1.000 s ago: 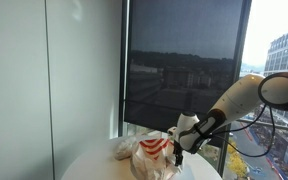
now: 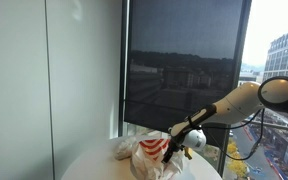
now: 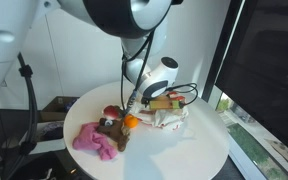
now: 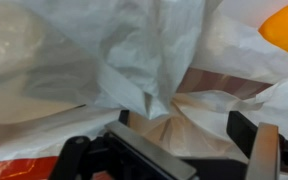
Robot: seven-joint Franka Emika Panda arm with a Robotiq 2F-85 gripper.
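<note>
A white plastic bag with red stripes (image 2: 155, 147) stands on the round table. In the wrist view, its crumpled, translucent plastic (image 4: 114, 55) fills most of the picture, and a flap of it hangs down toward the space between my fingers. My gripper is open over the plastic, one finger on each side of that flap. Whether the fingers touch the plastic I cannot tell. From the outside, my gripper (image 2: 168, 156) appears right at the bag's side. An orange (image 4: 286, 27) shows at the upper right of the wrist view.
On the table (image 3: 199, 150) lie a pink cloth (image 3: 94, 141) and a brown plush-like thing (image 3: 114, 131), near the orange (image 3: 131, 121). Another pale bag (image 2: 122, 149) sits left of the striped one. The table's front right is bare.
My arm and gripper have shifted left and a little lower, up to the striped bag. The bag stays in about the same place.
</note>
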